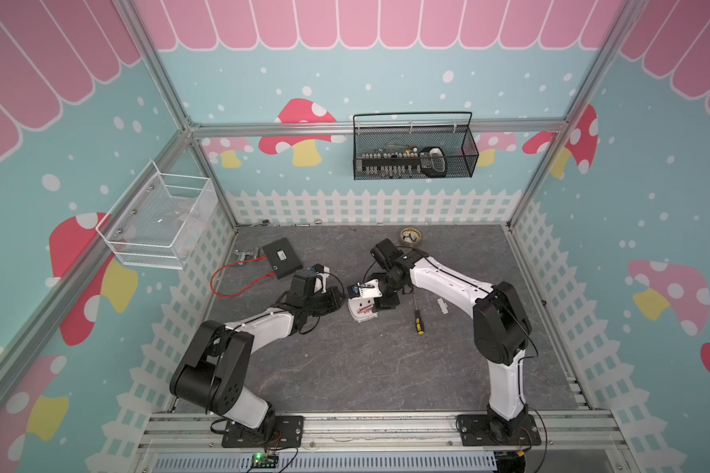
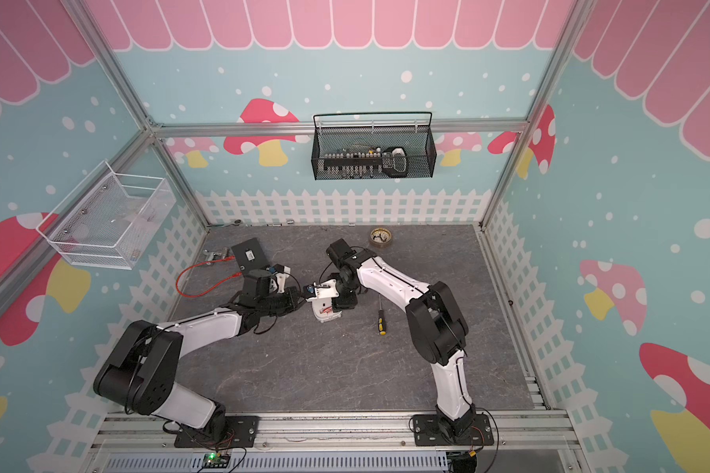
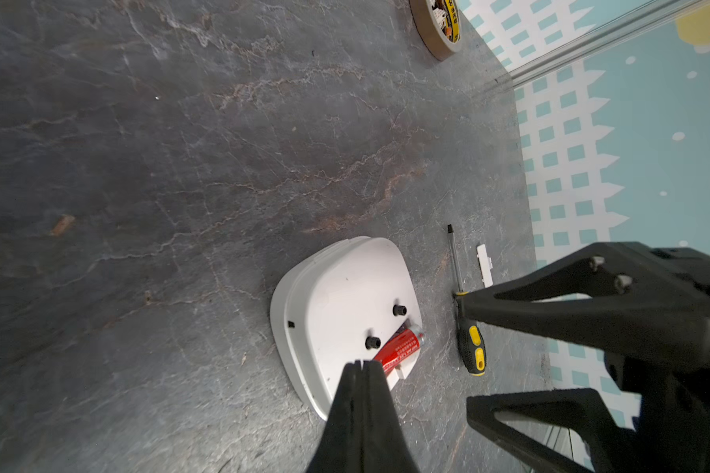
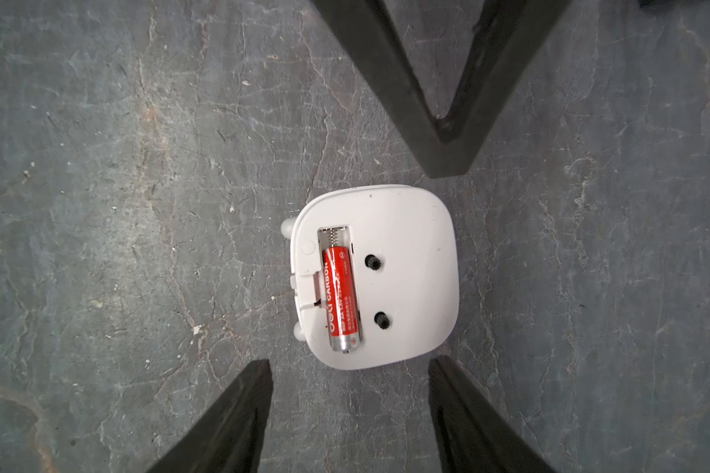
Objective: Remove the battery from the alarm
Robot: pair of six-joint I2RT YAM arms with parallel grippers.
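The white alarm (image 4: 410, 228) lies back-up on the table, its red battery (image 4: 340, 291) only partly in the uncovered compartment, with the plus end up on the rim, seen in the right wrist view. My right gripper hangs over it, fingers apart and nothing between them; in the left wrist view its black fingers reach in from the right, above and beside the alarm. My left gripper is shut with nothing visible between its fingertips, left of the alarm.
A screwdriver (image 3: 472, 347) and white cover (image 3: 484, 264) lie right of the alarm; a tape roll (image 3: 430, 27) sits at the back. A dark box (image 1: 282, 256) with red leads is at back left. The front table is clear.
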